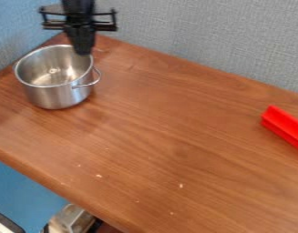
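A steel pot (54,89) with wire handles stands at the upper left of the wooden table. My black gripper (82,47) hangs just over its back rim, blurred at the top of the view; whether its fingers are open or shut is unclear. A red object (285,127), long and smooth, lies at the right edge.
The middle and front of the wooden table (176,164) are clear apart from small pale specks. Grey walls rise behind and at the left. A metal fixture (72,220) sits below the table's front-left edge.
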